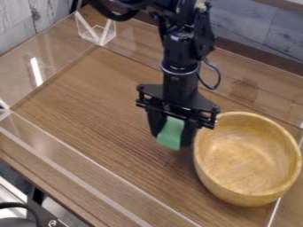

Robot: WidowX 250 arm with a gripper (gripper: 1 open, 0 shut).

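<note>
My black gripper point(174, 119) hangs over the middle of the wooden table, just left of a large yellow bowl point(243, 168). A green object point(171, 132) is between its fingers, held low beside the bowl's rim. The gripper body hides the upper part of the object.
The table point(89, 115) is mostly clear to the left and front. Clear plastic pieces stand at the back left and left edge. A wall runs along the back, and a dark cable or hose lies at the lower left corner.
</note>
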